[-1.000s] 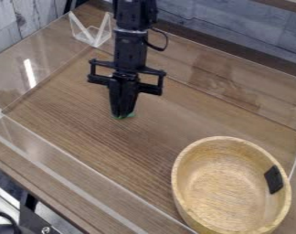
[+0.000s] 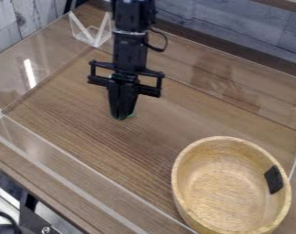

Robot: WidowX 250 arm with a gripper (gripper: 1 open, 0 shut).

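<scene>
My black gripper (image 2: pixel 121 101) points down at the wooden table (image 2: pixel 101 155), left of centre, low over a small green object (image 2: pixel 131 116) that is mostly hidden behind it. The fingertips are dark and small, and I cannot tell whether anything is between them. The gripper looks shut.
A large tan round bin (image 2: pixel 224 196) with a dark handle slot stands at the front right. A grey wall runs behind the table. White brackets are at the back left and left edge, with dark cables at the lower left. The middle of the table is clear.
</scene>
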